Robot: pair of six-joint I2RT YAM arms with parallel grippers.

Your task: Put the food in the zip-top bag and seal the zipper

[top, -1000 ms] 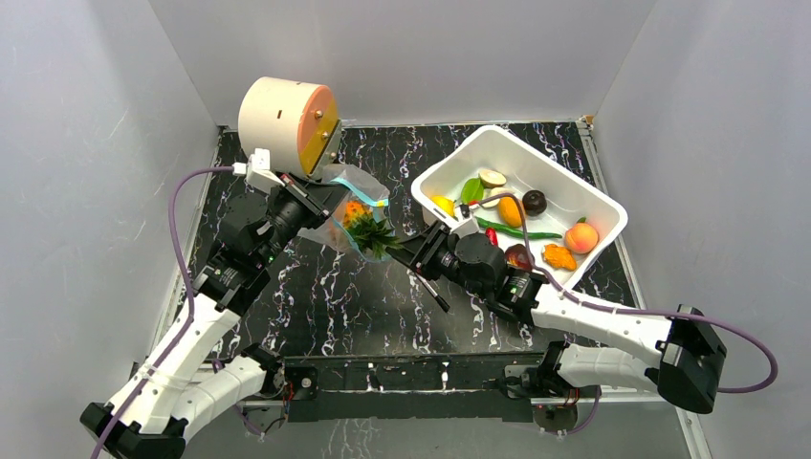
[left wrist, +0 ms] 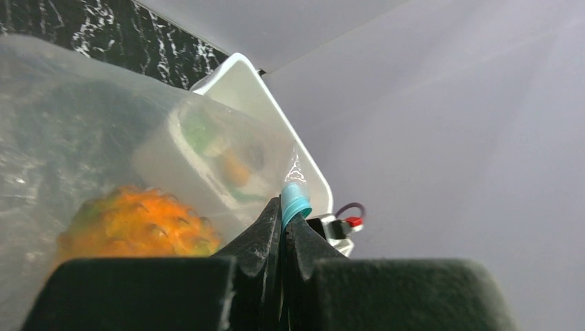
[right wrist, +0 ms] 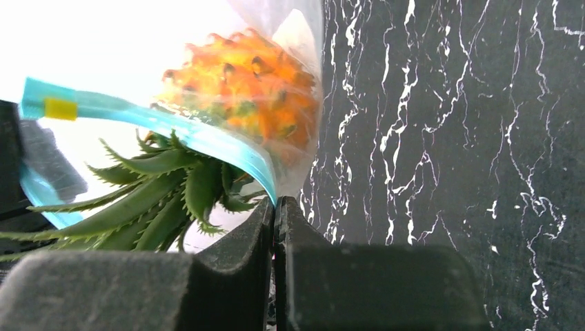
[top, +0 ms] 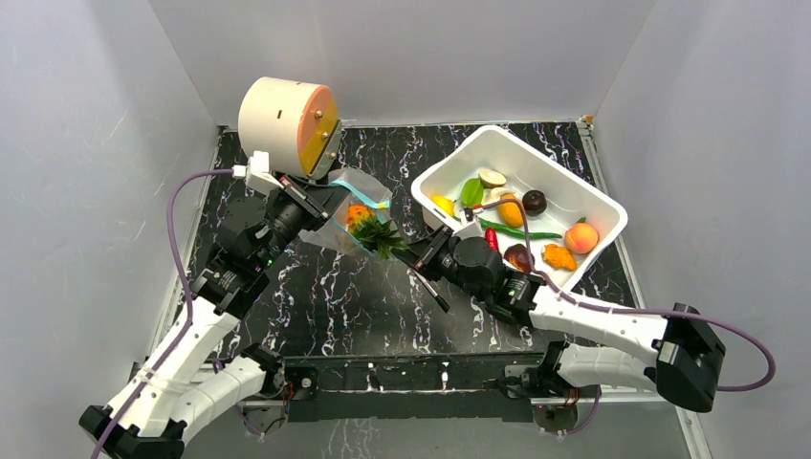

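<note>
A clear zip top bag (top: 325,235) with a blue zipper band (right wrist: 179,129) hangs between my grippers. The toy pineapple's orange body (right wrist: 248,86) is inside it, while the spiky green crown (right wrist: 162,193) pokes out through the mouth. My left gripper is shut on the bag's edge, a curl of blue band (left wrist: 295,200) showing at its fingertips. At the opposite side of the mouth, my right gripper is shut where the blue band runs into its fingertips. The mouth is open around the crown. A yellow slider (right wrist: 61,109) sits on the band.
On the right, a white bin (top: 612,215) holds several toy foods, including a peach (top: 580,237) and a green chili (top: 521,231). Behind my left gripper stands a cream cylinder (top: 277,120). Bare marble-pattern table (top: 344,306) lies in front of the bag.
Both arms stay nearly where they were. The bag and pineapple have shifted slightly, with the crown now a little lower and closer to my right gripper's fingertips.
</note>
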